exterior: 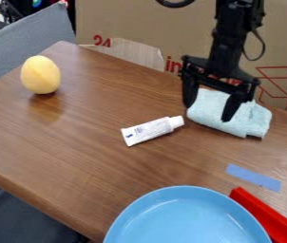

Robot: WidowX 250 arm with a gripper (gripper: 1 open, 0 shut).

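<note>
My black gripper (pixel 210 100) stands open at the back right of the table, its fingers over a folded light-blue cloth (pixel 245 121); whether they touch it I cannot tell. A white tube (pixel 151 129) lies on the wood in front of and left of the cloth. A yellow egg-shaped object (pixel 41 75) sits near the far left of the table.
A blue plate (pixel 184 223) fills the near right, beside a red object (pixel 267 214) and a blue strip (pixel 253 177). A cardboard box (pixel 159 24) stands along the back. The left-middle of the table (pixel 70 142) is clear.
</note>
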